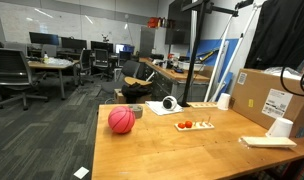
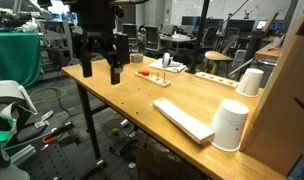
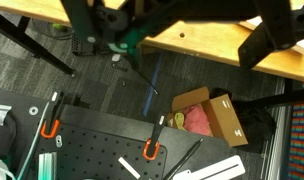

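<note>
My gripper (image 2: 102, 74) is in the upper left of exterior view 2, above the table's near edge. Its two dark fingers stand apart, with nothing visible between them. The wrist view shows them blurred and wide apart, over the table edge and the floor. On the wooden table (image 1: 152, 155) a pink-red ball (image 1: 121, 120) sits at the left. Mid-table lies a small pale board (image 1: 204, 126) with red round pieces on it and thin upright sticks. A long white block (image 2: 183, 120) rests near the edge, beside an upside-down white cup (image 2: 229, 126). The gripper touches none of these.
A large cardboard box (image 1: 260, 96) stands at the table's right end. A white cloth with a white ring-shaped object (image 1: 169, 102) lies toward the back. Below the edge, the wrist view shows an open cardboard box (image 3: 217, 118) and a black perforated plate (image 3: 102, 145). The table's front middle is clear.
</note>
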